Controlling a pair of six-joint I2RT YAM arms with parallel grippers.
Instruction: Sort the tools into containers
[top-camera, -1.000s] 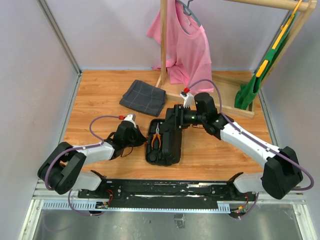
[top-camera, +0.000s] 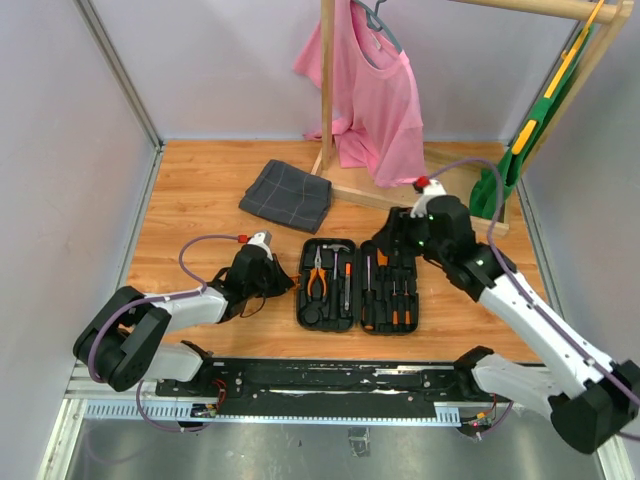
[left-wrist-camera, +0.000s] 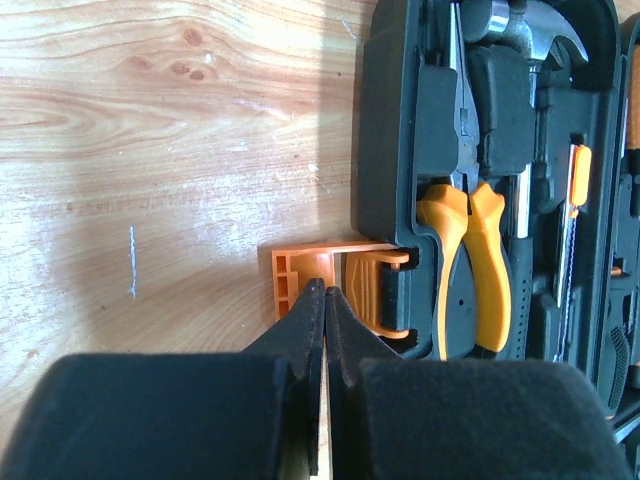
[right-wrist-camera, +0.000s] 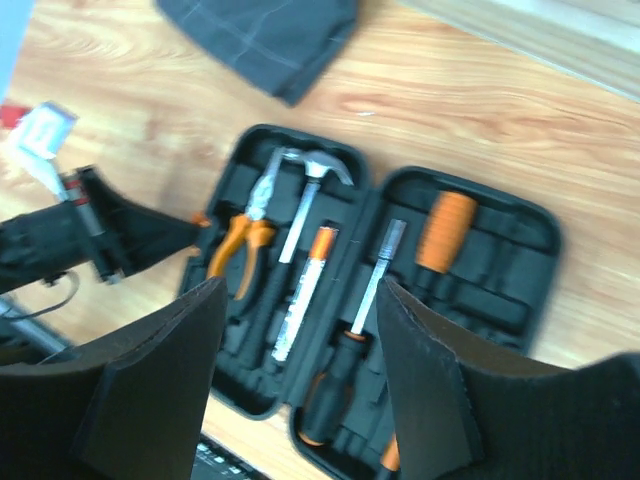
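Note:
A black tool case (top-camera: 355, 326) lies fully unfolded on the table, tools seated in both halves. Its left half holds orange-handled pliers (top-camera: 317, 276), a hammer (left-wrist-camera: 535, 35) and an orange-and-silver knife (right-wrist-camera: 303, 295). Screwdrivers fill the right half, one with a thick orange handle (right-wrist-camera: 447, 228). My left gripper is shut at the case's left side, its tips by the orange latch (left-wrist-camera: 300, 262); nothing shows between them. Above the right half's far end, my right gripper is part open, with nothing between its fingers.
A folded dark cloth (top-camera: 288, 194) lies behind the case. Farther back stands a wooden rack (top-camera: 327, 90) with a pink shirt (top-camera: 375, 100) and a green garment (top-camera: 515, 160). The table is bare on both sides of the case.
The case's right half has swung over to the right and now lies flat, showing its screwdrivers. My right gripper has moved right and toward the front. The left arm has stayed in place.

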